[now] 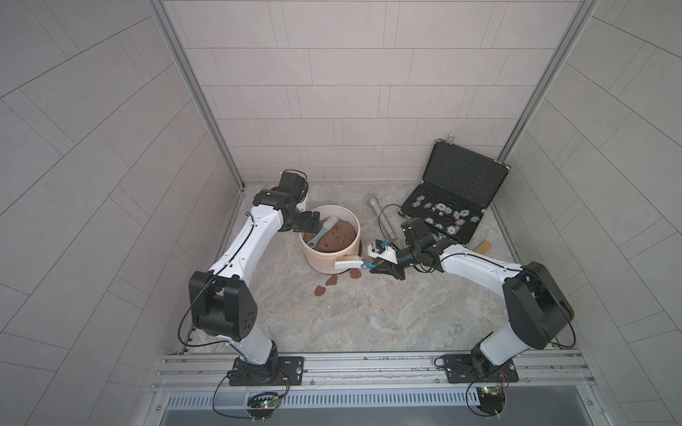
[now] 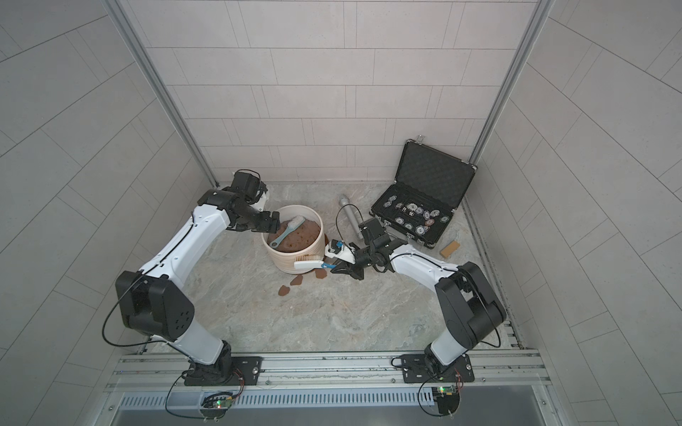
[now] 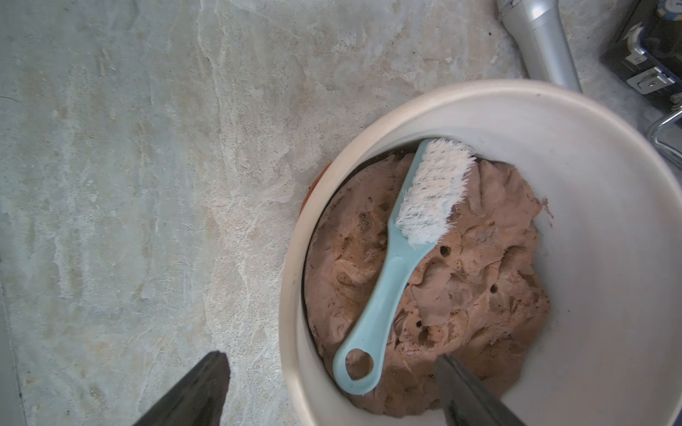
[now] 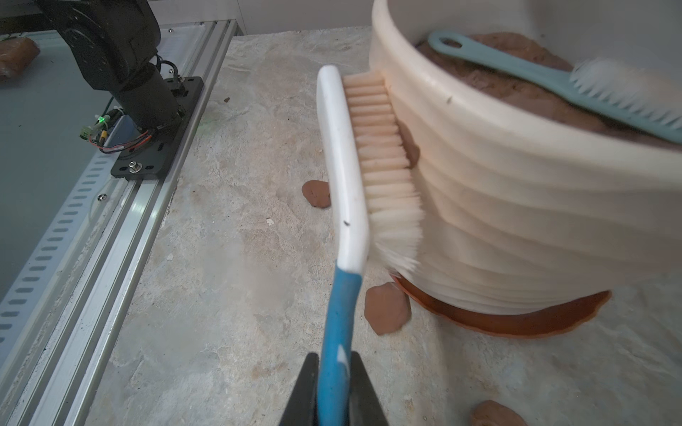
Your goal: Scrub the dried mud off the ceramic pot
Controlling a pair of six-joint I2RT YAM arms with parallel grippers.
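Note:
The cream ceramic pot (image 1: 323, 264) is filled with brown soil, and a pale blue brush (image 3: 383, 305) lies on that soil. On the pot's side, a patch of brown mud (image 4: 408, 142) shows partly behind the bristles. My right gripper is shut on the blue handle of a white scrub brush (image 4: 344, 163); its bristles are against or very close to the pot's outer wall. At the pot's left rim, my left gripper has its fingers parted, the rim seen between them; whether they touch it I cannot tell.
Brown mud flakes (image 4: 388, 309) lie on the floor before the pot. A terracotta saucer (image 4: 511, 324) sits under it. Behind stand a silver microphone (image 1: 376, 209) and an open black case (image 1: 465, 174). The front floor is mostly clear.

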